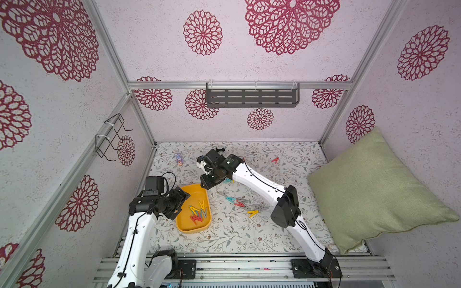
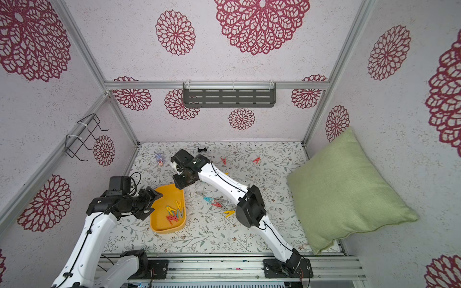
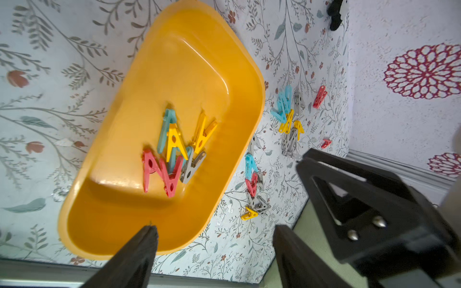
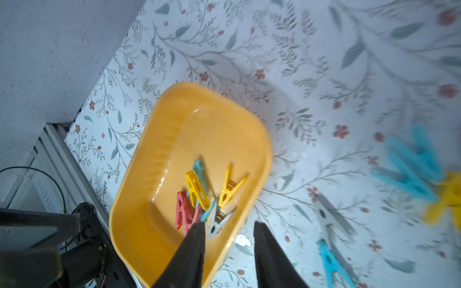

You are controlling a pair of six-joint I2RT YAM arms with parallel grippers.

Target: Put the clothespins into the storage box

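Note:
The yellow storage box [image 3: 105, 216] holds several red, blue, yellow and grey clothespins, including a red one [image 3: 169, 178]. My left gripper hangs at the box's left side, its blurred fingers apart with nothing visible between them. My right gripper is above the box's right rim, fingers apart, empty. Loose clothespins lie on the table right of the box: a blue one [image 3: 250, 165], a yellow one [image 1: 253, 212], a red one [image 1: 275, 159] and several others.
A green pillow [image 1: 369, 192] fills the right side. A small purple toy [image 1: 179, 159] and a black object [image 2: 202, 149] lie at the back. A shelf [image 1: 252, 98] hangs on the back wall; a wire rack [image 1: 110, 136] is on the left wall.

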